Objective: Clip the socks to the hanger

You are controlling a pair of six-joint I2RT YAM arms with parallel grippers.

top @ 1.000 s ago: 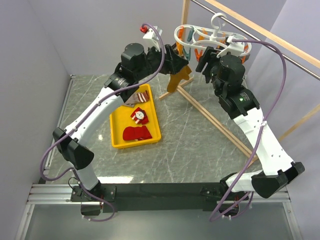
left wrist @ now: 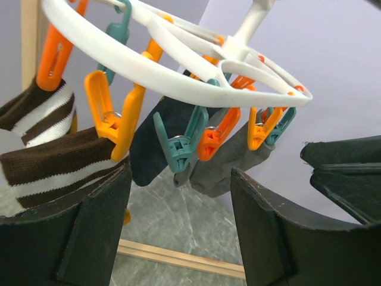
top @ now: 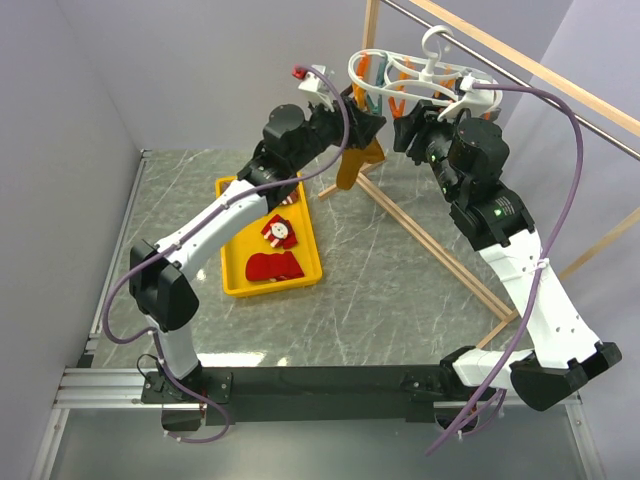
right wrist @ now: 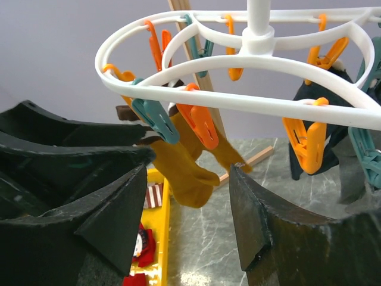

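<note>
The white oval hanger (top: pixel 440 88) hangs from the rail, its rim lined with orange and teal clips. A striped brown-and-white sock (left wrist: pixel 50 164) with a mustard foot (top: pixel 358 165) hangs at its left end. Dark socks (right wrist: pixel 303 140) and grey ones (left wrist: pixel 223 161) hang from other clips. My left gripper is open just under the rim, below a teal clip (left wrist: pixel 181 140); its left finger overlaps the striped sock in view. Facing it, my right gripper stands open below an orange clip (right wrist: pixel 199 122), the mustard sock seen beyond the gap between its fingers.
A yellow tray (top: pixel 229 270) on the floor holds a red sock (top: pixel 273 266), a Santa-patterned sock (top: pixel 280 233) and others partly hidden by the left arm. Wooden bars (top: pixel 440 248) cross the floor. The two grippers are close together under the hanger.
The left gripper has moved right and closer to the hanger's left end. The right arm has shifted slightly right. The mustard sock has swung a little.
</note>
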